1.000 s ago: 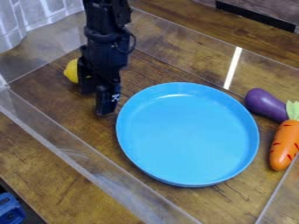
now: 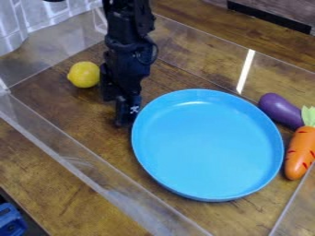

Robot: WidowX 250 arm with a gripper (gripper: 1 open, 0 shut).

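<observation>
My gripper (image 2: 121, 106) is low over the wooden floor, its dark fingers open, beside the left rim of a large blue plate (image 2: 205, 146). Behind and left of it lies a yellow round object (image 2: 83, 75), like a lemon. Whether anything small is between the fingers is hidden by the dark gripper body.
To the right of the plate lie a purple eggplant (image 2: 278, 111) and an orange carrot (image 2: 299, 154). Clear plastic walls edge the area at left and front. A blue object (image 2: 7, 221) sits outside at the lower left. Bare wood is left of the plate.
My gripper has shifted slightly to the right, uncovering more of the yellow object. The blue plate has moved a little to the right as well.
</observation>
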